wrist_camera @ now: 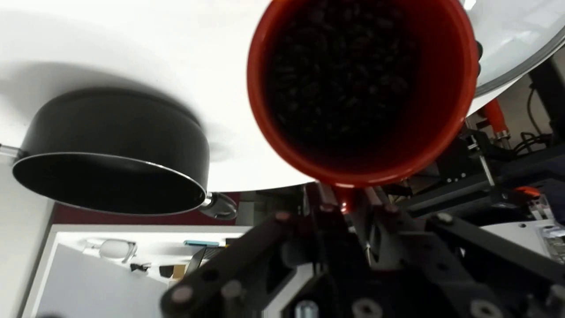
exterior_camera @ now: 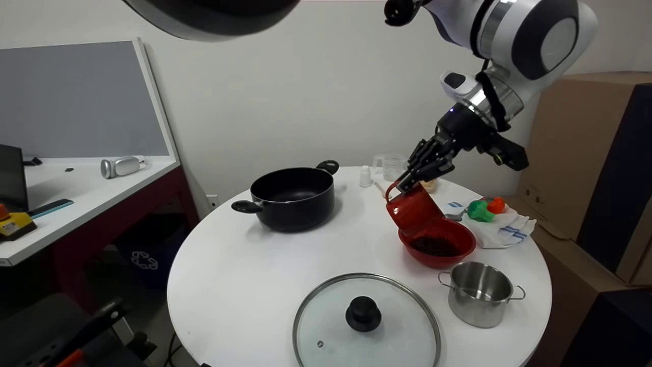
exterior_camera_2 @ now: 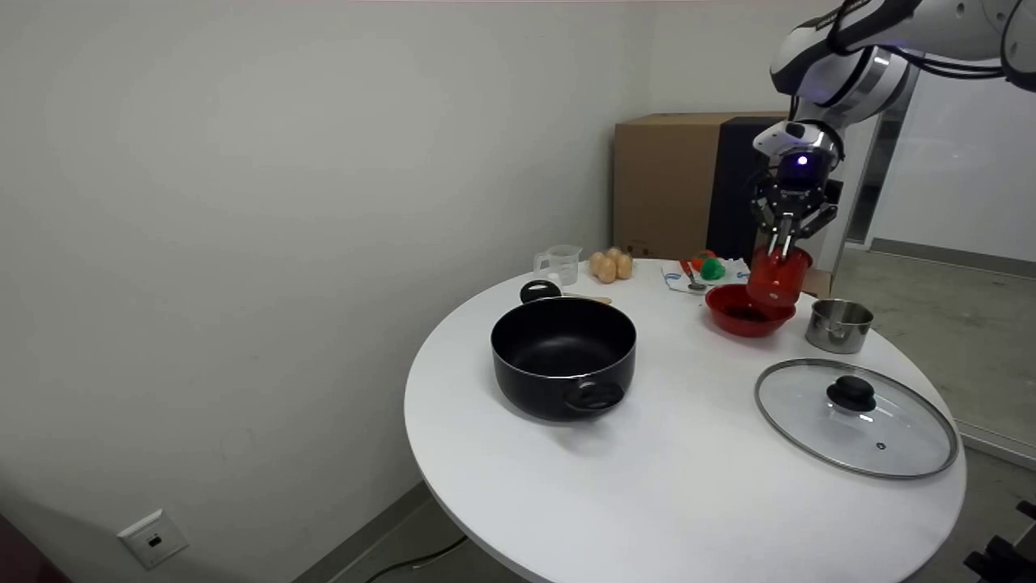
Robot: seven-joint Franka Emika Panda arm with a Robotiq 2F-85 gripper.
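My gripper (exterior_camera: 406, 182) is shut on the handle of a red mug (exterior_camera: 415, 210). In exterior view 1 the mug hangs tilted above a red bowl (exterior_camera: 463, 239), its lower part overlapping the bowl's back left rim; whether they touch I cannot tell. Dark beans (exterior_camera: 435, 245) lie in the bowl. From the wrist the mug's rim (wrist_camera: 255, 87) is near, and dark beans (wrist_camera: 339, 79) fill the view through its mouth. The second exterior view has the mug (exterior_camera_2: 777, 280) over the right part of the bowl (exterior_camera_2: 745, 325), below my gripper (exterior_camera_2: 779, 244).
A black pot (exterior_camera: 296, 211) stands at the left back. Close by the bowl are a steel pot (exterior_camera: 480, 309), a cloth (exterior_camera: 498, 232) with toy vegetables, and a glass lid (exterior_camera: 391, 293). Eggs (exterior_camera_2: 609, 265) and a clear jug (exterior_camera_2: 561, 262) sit at the back. The table's left front is bare.
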